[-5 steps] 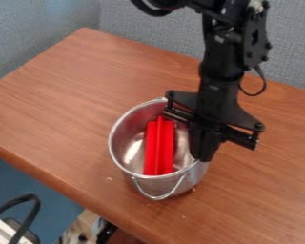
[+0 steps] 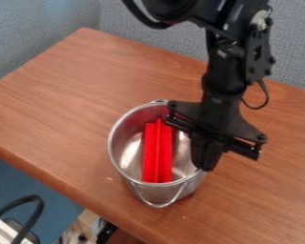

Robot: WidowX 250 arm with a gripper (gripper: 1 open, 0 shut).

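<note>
A silver metal bucket (image 2: 130,160) with a wire handle stands near the front edge of the wooden table (image 2: 66,95). Two red bar-shaped objects (image 2: 158,151) lie inside it. My black gripper (image 2: 204,152) is over the bucket's right side, its fingers angled down at the rim. Whether it is open or shut, or holds anything, is hidden.
Bare tabletop lies to the left and right of the bucket. A grey padded wall (image 2: 123,33) runs behind. Cables and some small items lie below the table's edge at the lower left.
My gripper has shifted very slightly to the right and down. The bucket and red objects are nearly unchanged.
</note>
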